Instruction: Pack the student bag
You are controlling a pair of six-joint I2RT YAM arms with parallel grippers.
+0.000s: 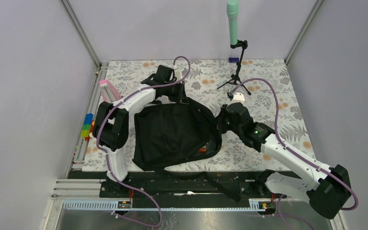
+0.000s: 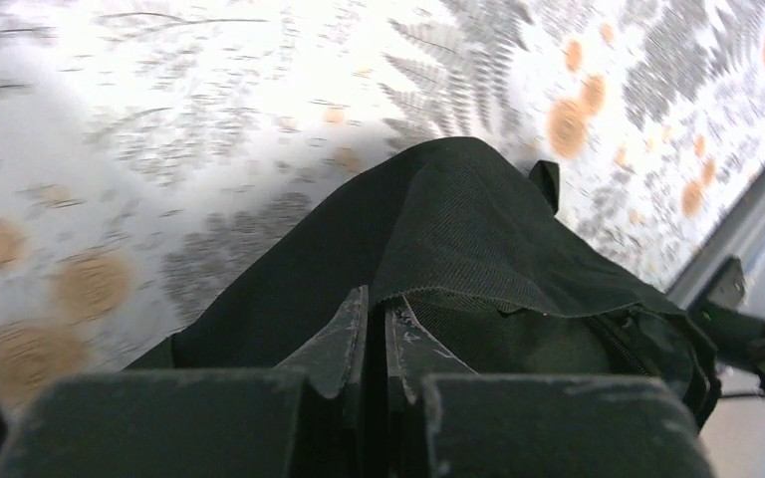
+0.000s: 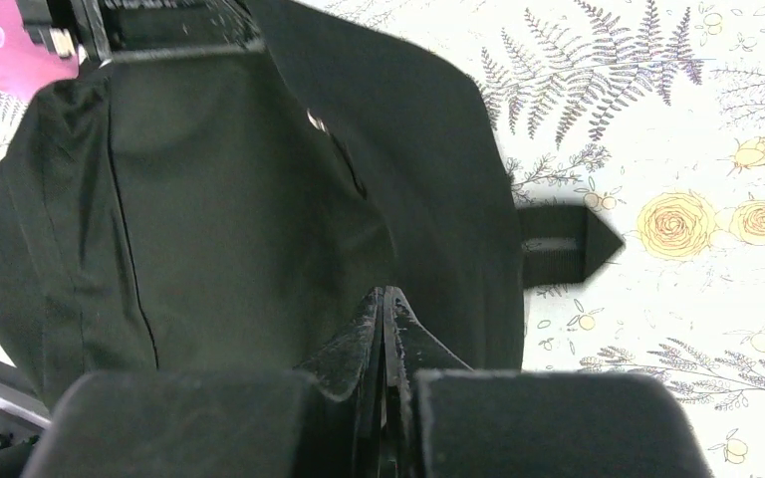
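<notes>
The black bag (image 1: 167,134) lies spread on the table, its upper corner lifted by my left gripper (image 1: 182,93). In the left wrist view my left gripper is shut on the bag's fabric (image 2: 498,239). My right gripper (image 1: 220,120) is at the bag's right edge in the top view; in the right wrist view it (image 3: 384,297) is shut, above the bag (image 3: 219,189), with nothing visible between its fingers. A small orange thing (image 1: 202,149) shows at the bag's lower right.
A pink container (image 1: 109,91) and a colourful toy vehicle (image 1: 87,124) sit at the left edge. A black tripod (image 1: 237,69) stands at the back right. The floral table (image 1: 282,81) is otherwise clear on the right.
</notes>
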